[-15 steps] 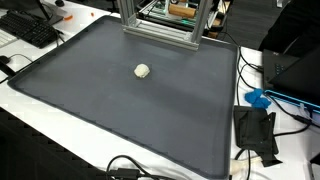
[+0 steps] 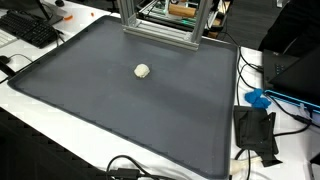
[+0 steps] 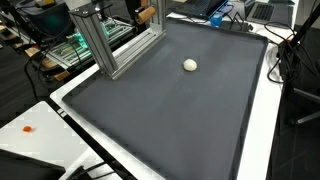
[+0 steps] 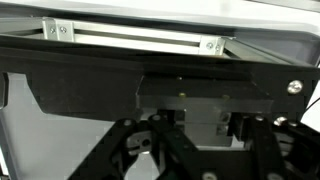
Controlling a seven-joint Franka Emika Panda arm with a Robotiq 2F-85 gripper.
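Observation:
My gripper appears in the wrist view as a blurred dark shape, right up against a long black bar [image 4: 85,88]. Whether its fingers are apart or together does not show, and nothing can be made out between them. Behind the bar run pale metal rails [image 4: 135,37]. Neither exterior view lets me make out the gripper. A small round cream-coloured object [image 2: 142,71] lies on the grey mat; the second exterior view has this round object [image 3: 190,65] toward the mat's far end.
A silver metal frame [image 2: 160,36] stands along the mat's edge, with a wooden piece [image 3: 146,15] by it. Most of the grey mat [image 2: 150,115] is bare. A black keyboard [image 2: 28,29] and a blue item [image 2: 257,98] lie off the mat.

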